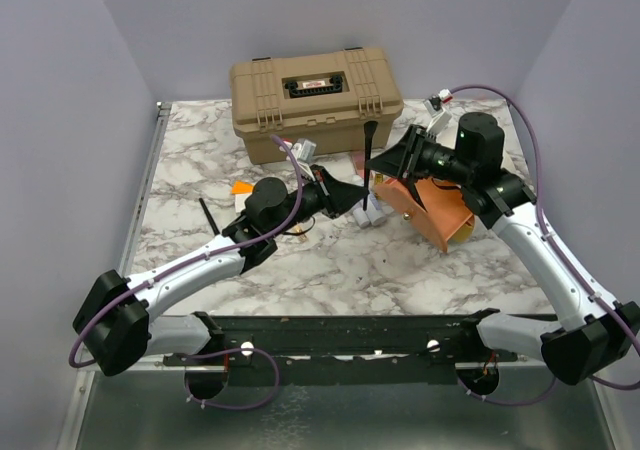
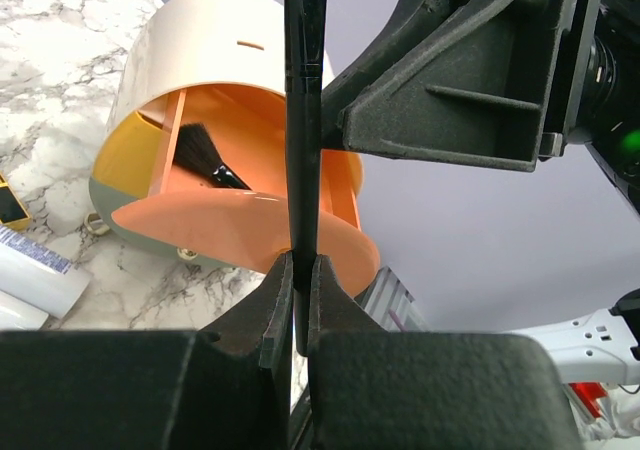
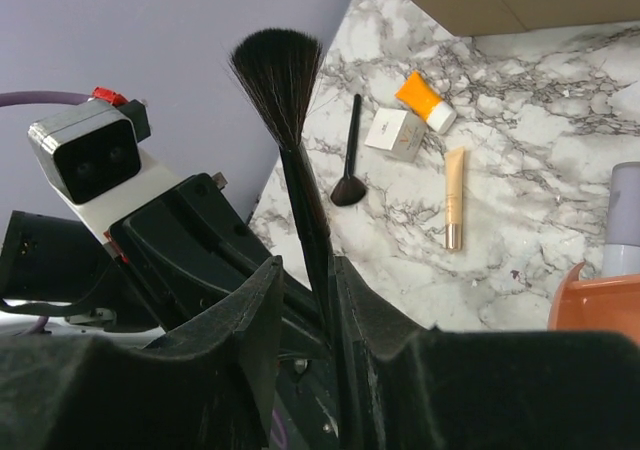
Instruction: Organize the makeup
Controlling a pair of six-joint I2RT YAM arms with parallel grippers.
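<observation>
My left gripper (image 1: 362, 194) is shut on the handle of a long black makeup brush (image 1: 369, 145), which stands upright with its dark bristles (image 3: 277, 75) on top. My right gripper is part open, one finger to each side of the handle higher up; whether either finger touches it cannot be told. Beneath the right arm sits the rounded white organizer (image 2: 215, 30) with its orange drawer (image 2: 245, 115) pulled out. Inside that drawer lies another black brush (image 2: 205, 158).
On the marble table lie an orange tube (image 3: 424, 100), a white box (image 3: 395, 133), a beige tube (image 3: 454, 200), a smaller black brush (image 3: 350, 160) and pale bottles (image 1: 374, 211). A tan toolbox (image 1: 310, 105) fills the back. The front of the table is clear.
</observation>
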